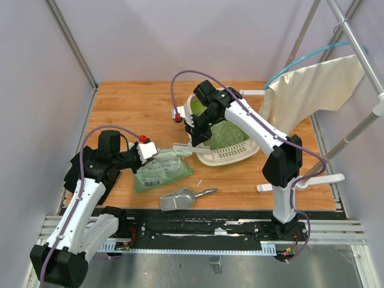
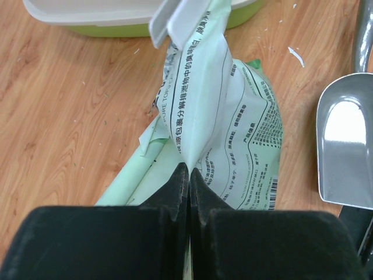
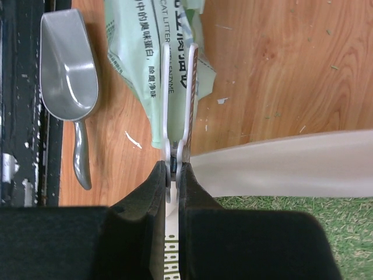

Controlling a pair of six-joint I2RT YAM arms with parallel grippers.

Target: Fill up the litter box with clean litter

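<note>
A green-and-white cat litter bag lies on the wooden table. My left gripper is shut on its gathered plastic near the left end. In my right gripper is a white, two-armed clip, its long arms spread slightly apart. They overlap the bag's right end in both wrist views; I cannot tell whether plastic lies between them. The cream litter box stands right of the bag, with green litter inside. My right gripper hangs over its left rim and hides part of it.
A grey metal scoop rests at the table's front, below the bag. Beige cloth hangs on a frame at the right. Black cloth lies behind the left arm. Bare wood shows at the back left.
</note>
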